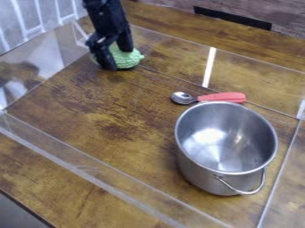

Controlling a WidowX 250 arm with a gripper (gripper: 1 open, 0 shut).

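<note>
My black gripper (116, 53) is lowered at the upper left of the camera view, its open fingers straddling a pale green, bumpy oblong object (130, 59) on the wooden table. The gripper hides part of that object. A steel pot (224, 138) with a wire handle stands at the right front. Behind it lies a spoon (209, 98) with a red handle.
A clear raised border (107, 191) rings the wooden work area (95, 125). The middle and left front of that area are bare. A white strip (210, 66) runs behind the spoon.
</note>
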